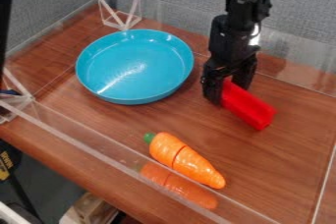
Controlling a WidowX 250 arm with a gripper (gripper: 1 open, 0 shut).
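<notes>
A black gripper point(221, 86) reaches down from the top at the right of centre, its fingertips at the upper left end of a red can-like object point(249, 106) that lies on the wooden table. I cannot tell whether the fingers are closed on it. A blue plate point(134, 53) lies left of the gripper, and an orange toy carrot point(184, 157) with a green tip lies nearer the front.
Clear plastic walls border the table point(269, 169), with a clear plastic brace point(121, 17) at the back left corner. Bare wood shows at the right front and between plate and carrot.
</notes>
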